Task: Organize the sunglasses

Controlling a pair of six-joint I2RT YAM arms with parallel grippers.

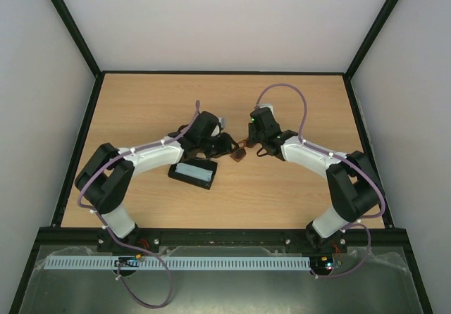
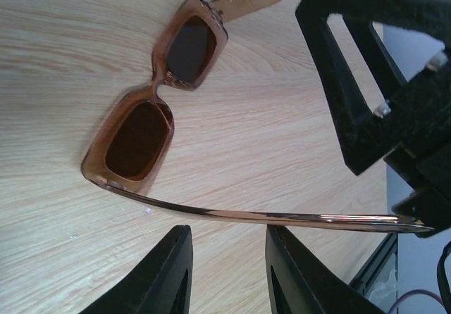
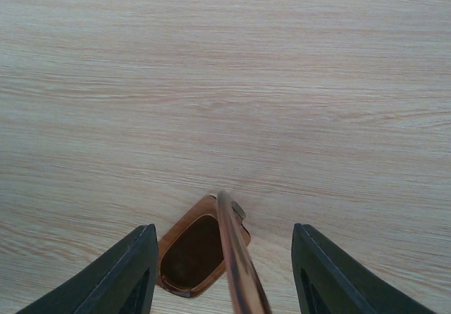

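Brown sunglasses (image 2: 161,78) with dark lenses lie on the table between the two arms, both temples unfolded. In the left wrist view, the near temple (image 2: 232,214) runs across just beyond the fingertips of my left gripper, which is partly open with nothing between its fingers. My right gripper stands open, its fingers either side of a temple (image 3: 238,258) without closing on it. A black case (image 1: 174,177) with a pale inside lies left of the sunglasses, partly under the left arm; its back part is hidden.
Bare tabletop (image 1: 232,194) lies in front of the sunglasses, and more is free behind both arms. The grippers are close together over the table's middle. A dark frame edge (image 1: 225,72) borders the table at the back.
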